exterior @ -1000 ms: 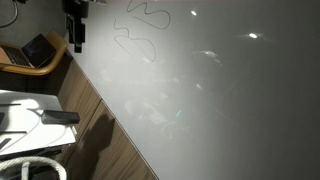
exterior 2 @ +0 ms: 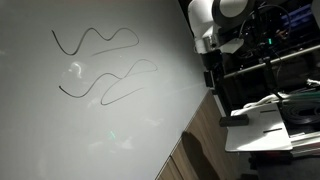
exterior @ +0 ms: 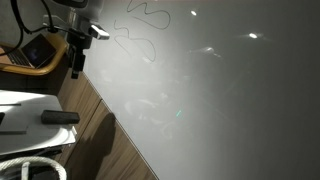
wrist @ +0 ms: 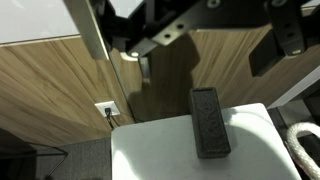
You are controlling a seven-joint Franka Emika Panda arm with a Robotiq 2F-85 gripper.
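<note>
A dark, block-shaped whiteboard eraser (wrist: 209, 122) lies on a white surface (wrist: 150, 150), near its edge by the wooden panel. The same eraser (exterior: 60, 117) shows at the lower left of exterior view 1. My gripper (exterior: 76, 62) hangs above it, pointing down, clear of contact. In the wrist view the gripper is open, its dark fingers spread wide with only background between them. Wavy black lines (exterior 2: 100, 40) mark the whiteboard (exterior 2: 60, 130).
A white rope or cable (wrist: 303, 145) curls at the right edge of the white surface. Wooden paneling (exterior: 110, 145) runs below the board. A laptop (exterior: 38, 50) rests on a chair behind the arm.
In exterior view 1 my gripper has come down toward the eraser. The eraser and the board's lines look unchanged.
</note>
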